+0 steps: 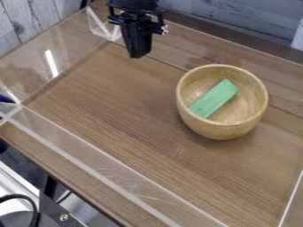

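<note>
My black gripper (138, 44) hangs over the upper middle of the wooden table, up and to the left of a round wooden bowl (222, 125). It looks shut, with nothing visible between its fingers. A green block (213, 99) lies inside the bowl.
The wooden tabletop (106, 151) is clear in the middle and front. Clear plastic at the upper left is partly behind the gripper. A black cable (30, 199) lies at the lower left edge.
</note>
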